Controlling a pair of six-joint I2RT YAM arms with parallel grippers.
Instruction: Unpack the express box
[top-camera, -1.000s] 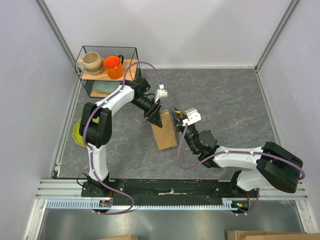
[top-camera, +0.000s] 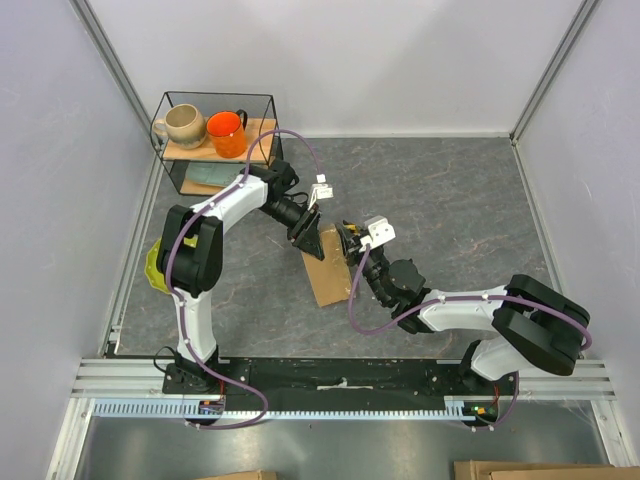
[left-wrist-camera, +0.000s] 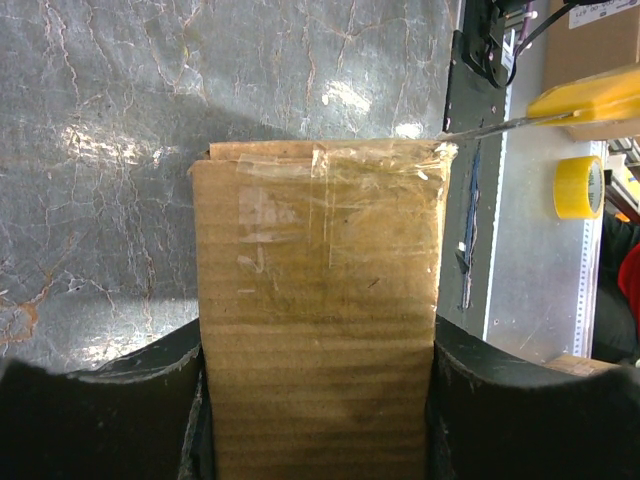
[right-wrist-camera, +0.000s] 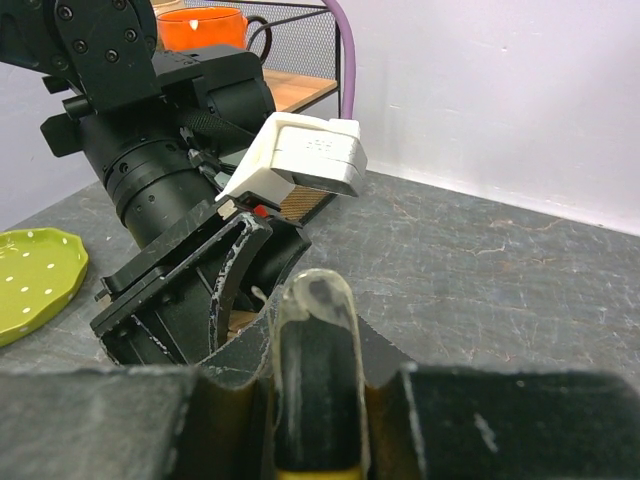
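The brown cardboard box (top-camera: 328, 275) stands over the grey table, with my left gripper (top-camera: 312, 240) shut on it. In the left wrist view the box (left-wrist-camera: 318, 300) fills the middle, one dark finger along each side, and clear tape crosses its far end. My right gripper (top-camera: 350, 238) is at the box's right side, closed around a yellow cutter (left-wrist-camera: 590, 97). The cutter's thin blade (left-wrist-camera: 500, 127) reaches the box's taped corner. Between the fingers in the right wrist view, the cutter's dark, clear-edged end (right-wrist-camera: 318, 390) sticks up.
A wire rack (top-camera: 215, 162) with an orange mug (top-camera: 227, 134) and a beige mug (top-camera: 184, 126) stands at the back left. The green plate (top-camera: 157, 266) lies behind the left arm. Yellow tape (left-wrist-camera: 578, 188) rests beyond the table edge. The table's back right is free.
Over the last second my right gripper has moved slightly left and down in the top view, closer to the box. The box's lower end has shifted a little. The left arm has barely moved.
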